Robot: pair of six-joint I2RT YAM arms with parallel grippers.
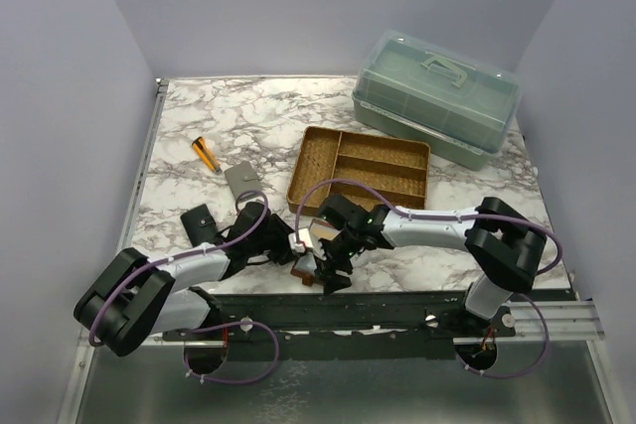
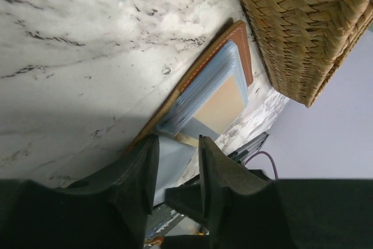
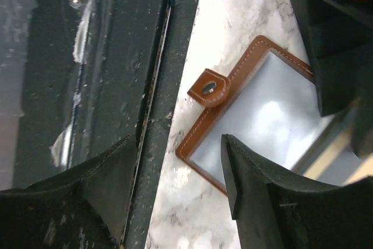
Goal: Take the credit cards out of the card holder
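A tan leather card holder (image 2: 242,52) lies open on the marble at the front middle, a stack of cards (image 2: 217,97) in its far half and a pale card (image 3: 271,118) in the other. My left gripper is down at the holder's middle, part open, fingertips straddling the near end of the stack; whether it grips anything is unclear. My right gripper stands open over the holder's front edge by its strap tab, nothing between its fingers. In the top view both arms hide much of the holder.
A woven divided tray (image 1: 318,156) lies just behind. A lidded plastic box (image 1: 437,96) stands at back right. A yellow cutter (image 1: 206,154), grey pad (image 1: 242,178) and dark item (image 1: 197,222) lie on the left. The table's front edge is close.
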